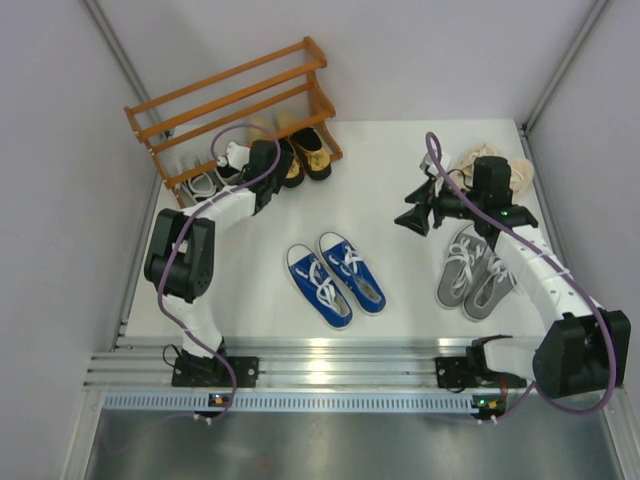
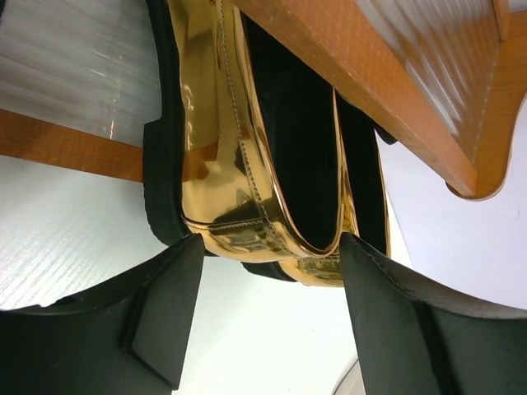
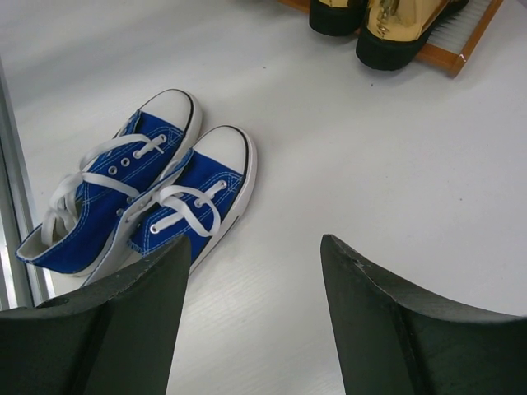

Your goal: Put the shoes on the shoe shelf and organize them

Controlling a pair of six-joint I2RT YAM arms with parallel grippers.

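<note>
The wooden shoe shelf [image 1: 220, 100] stands at the back left with black-and-gold shoes [image 1: 313, 152] and white shoes [image 1: 198, 186] on its lower level. My left gripper is at the shelf, open around the heel of a gold shoe [image 2: 230, 222], just in front of a wooden rail. Two blue sneakers [image 1: 316, 283] [image 3: 198, 197] lie in the middle of the table. My right gripper hangs open over the right side with nothing between its fingers. Grey sneakers [image 1: 487, 290] lie at the right.
Cream shoes [image 1: 518, 172] lie at the back right, partly behind the right arm. Bare table [image 1: 390, 150] shows between the shelf and the right arm.
</note>
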